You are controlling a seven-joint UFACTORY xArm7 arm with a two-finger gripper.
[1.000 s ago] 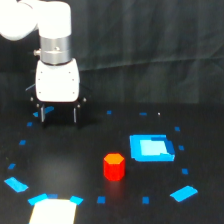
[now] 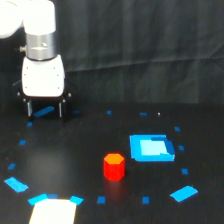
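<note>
A red hexagonal block [image 2: 114,168] stands upright on the dark table, right of the lower middle of the view. Behind it and to the right lies a square blue piece [image 2: 136,149] with a pale, lighter centre. My white gripper [image 2: 45,106] hangs at the far left, well away from both. Its two dark fingers are spread wide, and nothing shows between them except the table and a blue mark beyond.
A pale cream square [image 2: 53,212] is cut off by the bottom edge. Several flat blue marks, such as a strip [image 2: 184,193] at the right, are scattered over the black table. Between my gripper and the red block the surface is clear.
My gripper has shifted left and slightly up in the view. The red block and the blue square stay where they were.
</note>
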